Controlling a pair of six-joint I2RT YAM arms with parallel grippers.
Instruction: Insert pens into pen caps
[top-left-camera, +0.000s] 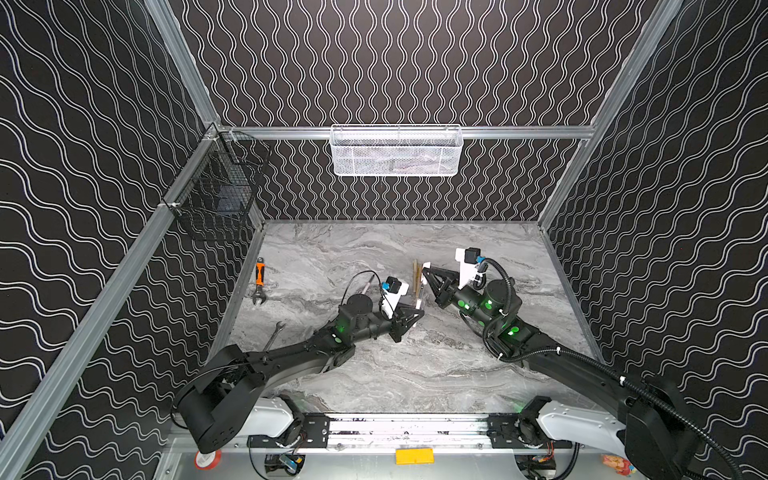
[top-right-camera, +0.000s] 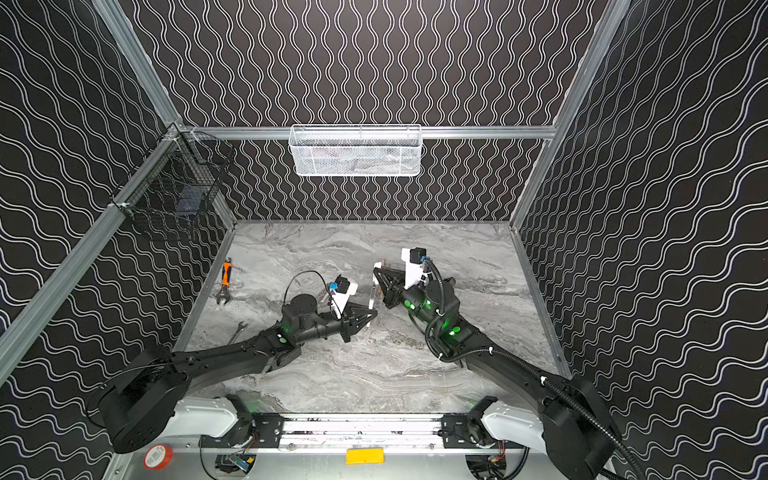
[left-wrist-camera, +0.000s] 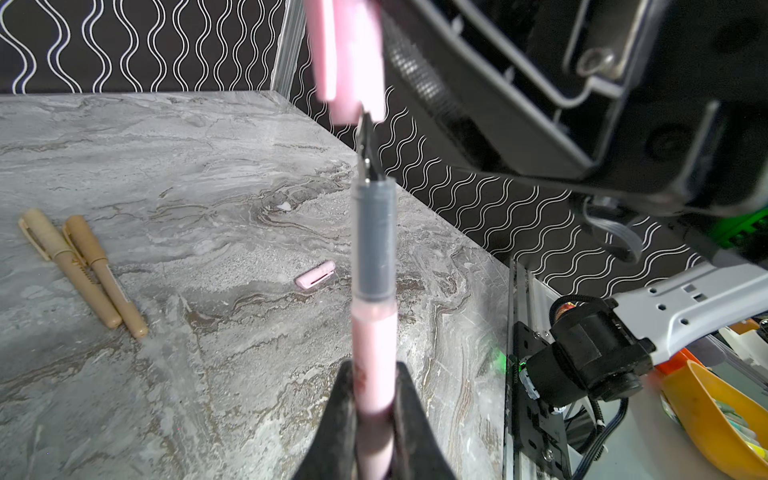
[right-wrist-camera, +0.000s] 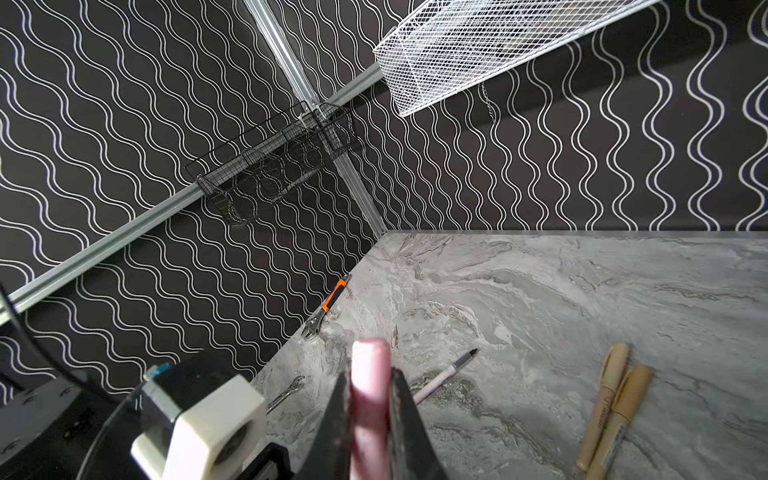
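Note:
In the left wrist view a pink pen stands upright, tip up, with my left gripper shut on its lower part. Directly above its tip hangs a pink cap; whether the tip has entered the cap's mouth I cannot tell. My right gripper is shut on that cap, its closed end showing in the right wrist view. Another pink cap lies loose on the table. A second pink pen, uncapped, lies on the table beyond the right gripper.
Two tan capped pens lie side by side on the marble table. An orange-handled wrench and a small spanner are at the left edge. A white wire basket hangs on the back wall.

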